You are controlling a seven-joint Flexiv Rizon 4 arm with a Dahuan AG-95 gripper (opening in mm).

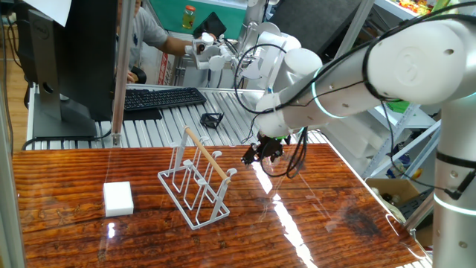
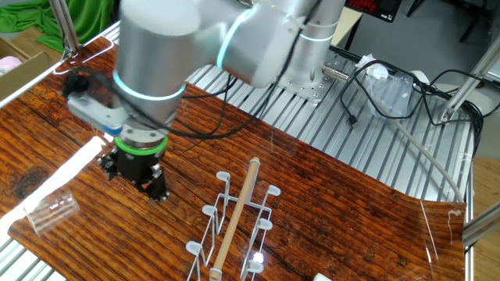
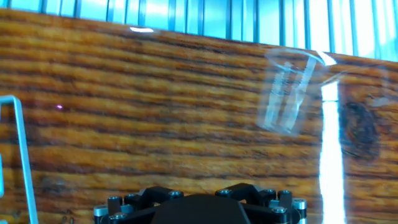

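A clear cup point(image 2: 51, 212) lies on its side on the wooden tabletop in exterior view 2. In the wrist view the transparent cup point(image 3: 281, 99) appears at upper right, beside a bright streak of glare. The white wire rack with a wooden top bar point(image 1: 207, 154) stands empty near the table's middle; its wooden bar point(image 2: 237, 215) shows in exterior view 2. Between rack and cup, above the table, hangs my black gripper point(image 2: 135, 184), fingers spread apart and nothing between them. Along the wrist view's bottom edge, the gripper touches neither thing.
A white block point(image 1: 118, 199) sits on the table left of the rack. Behind the wood lies a slatted metal surface with a keyboard point(image 1: 165, 97) and a small black item point(image 1: 211, 119). Cables hang loosely around my wrist. Bare wood lies in front of the rack.
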